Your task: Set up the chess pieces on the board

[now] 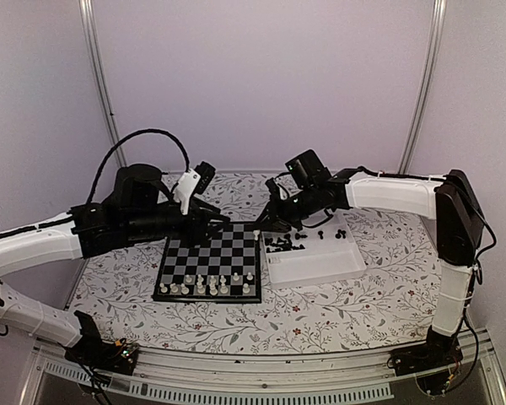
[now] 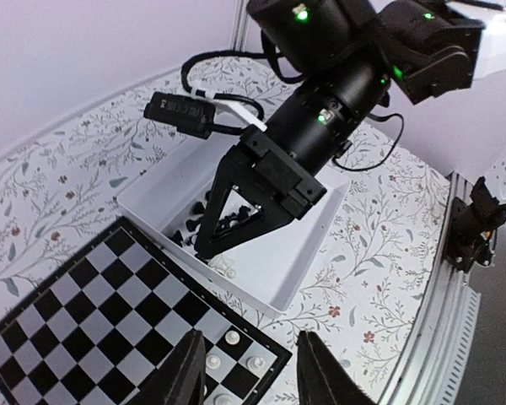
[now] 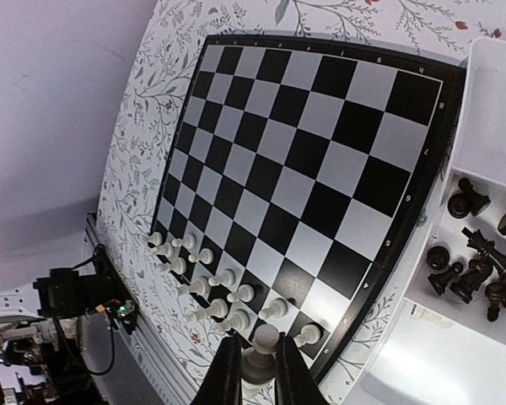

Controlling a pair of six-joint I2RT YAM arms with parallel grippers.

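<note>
The chessboard (image 1: 211, 253) carries several white pieces (image 3: 240, 294) along its near side; its far squares are bare. My right gripper hangs over the board's right edge with a white piece (image 3: 266, 342) between its fingers, seen also in the top view at my right gripper (image 1: 260, 228). My left gripper is raised above the board, open and empty. In the right wrist view, black pieces (image 3: 481, 278) lie in a compartment of the white tray.
The white tray (image 1: 316, 270) sits directly right of the board, its front compartment mostly clear. The patterned table (image 1: 337, 312) is free in front and at the sides. Walls enclose the back and sides.
</note>
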